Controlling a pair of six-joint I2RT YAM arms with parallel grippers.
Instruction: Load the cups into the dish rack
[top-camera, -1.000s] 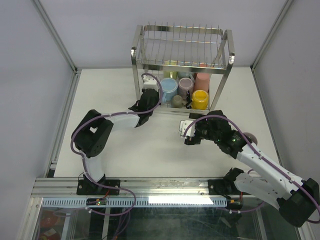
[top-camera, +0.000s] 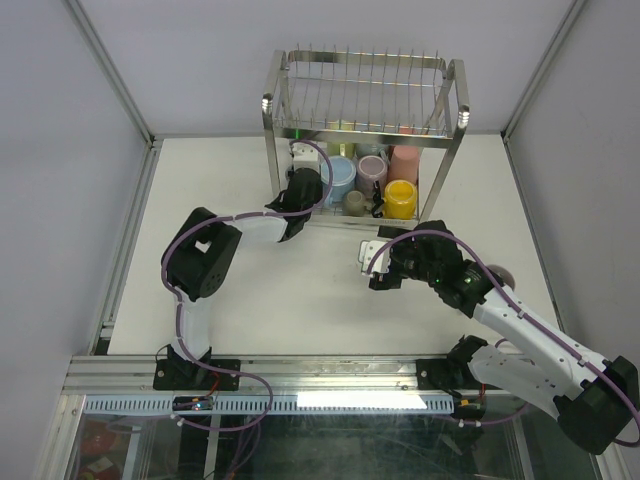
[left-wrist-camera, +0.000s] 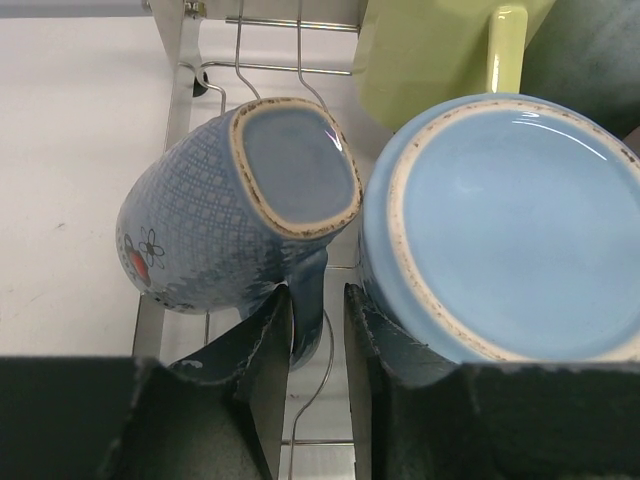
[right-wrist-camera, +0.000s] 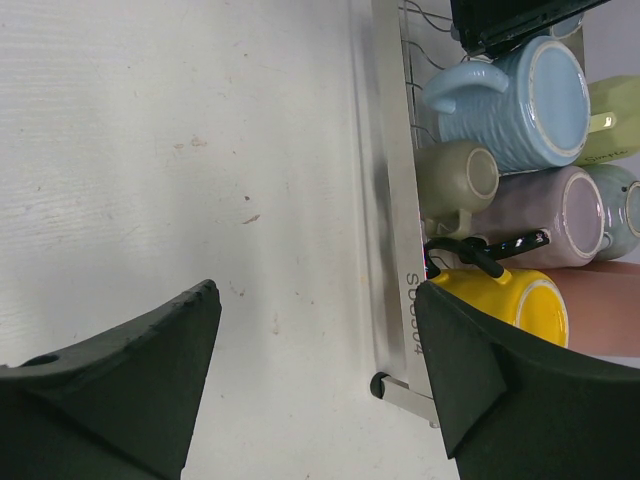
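A blue patterned cup (left-wrist-camera: 215, 210) with a flower print leans tilted at the left end of the lower rack, base towards the camera. Its handle (left-wrist-camera: 308, 300) hangs beside one of my left gripper's fingers (left-wrist-camera: 265, 370). The left gripper has a gap between its tips, and whether it grips the handle is unclear. A larger light blue cup (left-wrist-camera: 520, 220) is close on the right. Over the open floor, my right gripper stands open and empty. In the rack sit a yellow cup (top-camera: 400, 199), a mauve cup (top-camera: 371, 173) and a pink cup (top-camera: 404, 162).
The dish rack (top-camera: 365, 137) has an empty upper tier above the cups. A small grey-green cup (right-wrist-camera: 455, 180) and a green cup (left-wrist-camera: 430, 60) also fill the lower tier. A round brownish item (top-camera: 501, 275) is partly hidden behind the right arm. The white floor in front is clear.
The left arm has shifted slightly to the right and up at the rack's left end. The right arm looks still.
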